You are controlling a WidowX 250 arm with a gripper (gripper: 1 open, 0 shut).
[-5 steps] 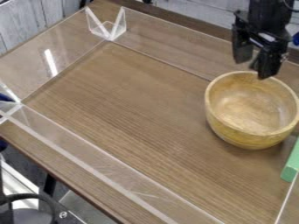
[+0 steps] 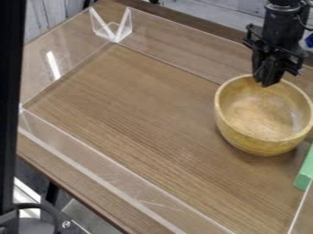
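Observation:
A large yellow-tan bowl (image 2: 261,123) sits on the wooden table at the right. My black gripper (image 2: 264,75) is at the bowl's back rim, its fingertips pointing down there, and it looks shut. Whether anything thin is between the fingertips is too small to tell.
A green object (image 2: 305,167) lies at the right edge, beside the bowl. A clear angular piece (image 2: 110,25) stands at the back left. The left and middle of the wooden table (image 2: 123,119) are clear. Dark shapes border the left edge and lower left corner.
The gripper has come down to the bowl's back rim and shifted a little right, its fingers now closer together. The bowl stays about in place.

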